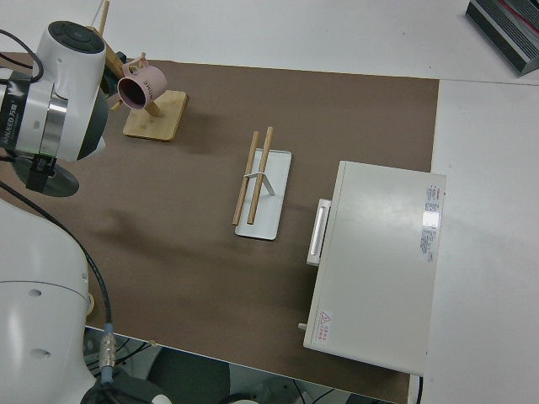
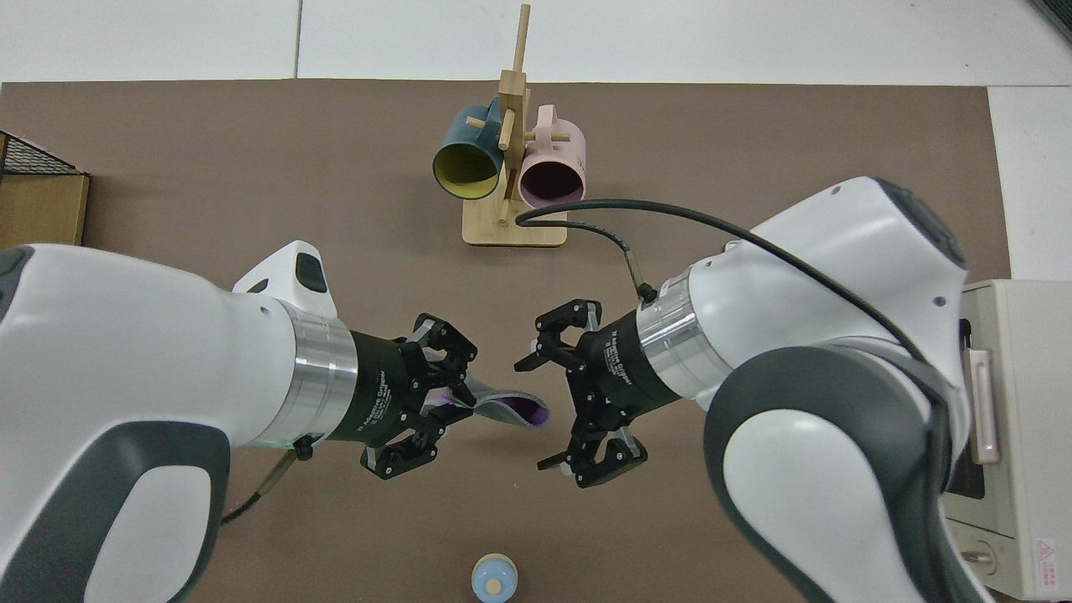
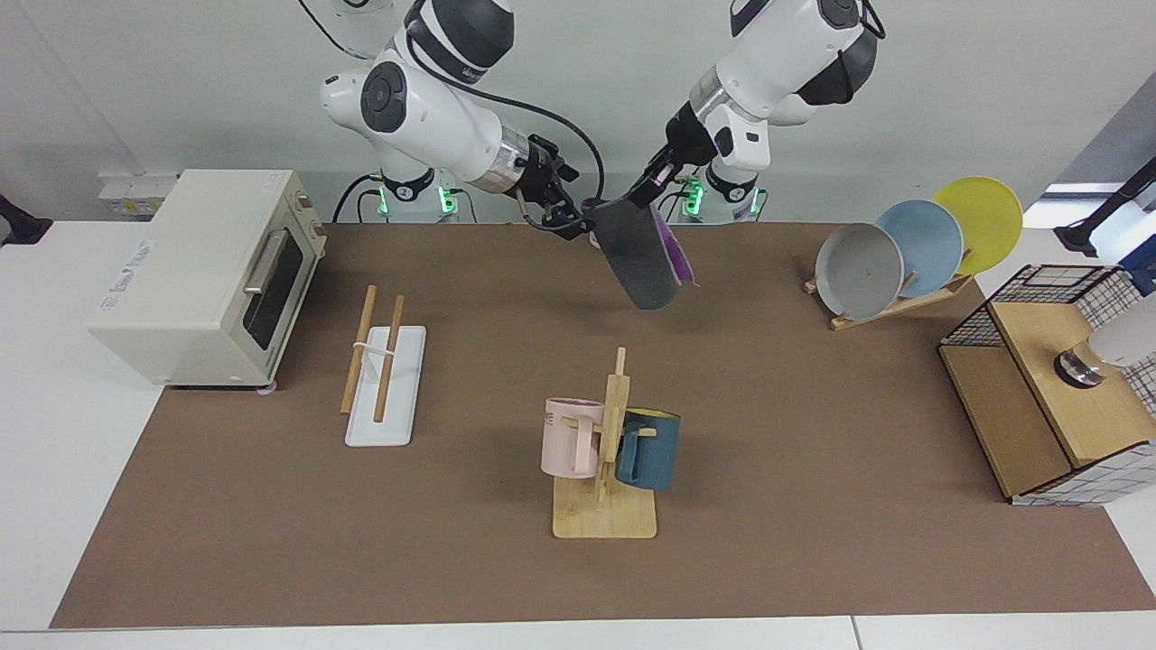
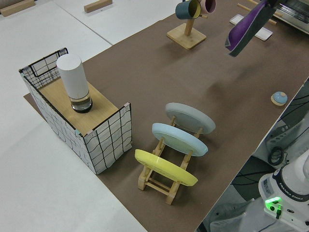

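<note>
A grey and purple oven mitt (image 2: 512,407) is held in my left gripper (image 2: 442,397), which is shut on it at centre-left in the top view; the mitt hangs down in the left view (image 3: 639,255). My right gripper (image 2: 568,397) stands open to the right of the mitt, nothing visible between its fingers.
A mug tree (image 3: 601,509) with pink and blue mugs stands at the back, a plate rack with plates (image 4: 166,169) and wire shelf (image 4: 101,111) to one side, a white oven (image 1: 375,252) and small rack (image 1: 268,210) to the other. A small blue object (image 2: 493,579) lies near the front.
</note>
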